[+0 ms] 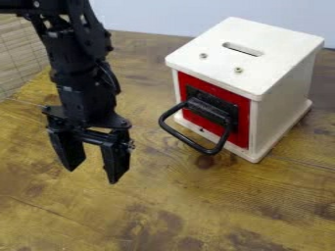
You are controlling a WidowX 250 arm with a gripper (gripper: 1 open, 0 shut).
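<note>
My black gripper (89,162) hangs at the left, open, its two fingers apart over the wooden table with nothing between them. To its right stands a white wooden box (281,98) with a slot and two screw heads on top and a red front panel (244,102). A black U-shaped handle (177,134) sticks out from that front toward the gripper, clearly apart from it.
The wooden table (197,216) is bare in front and around the box. A woven mat (20,64) lies at the far left edge, and a white wall rises behind.
</note>
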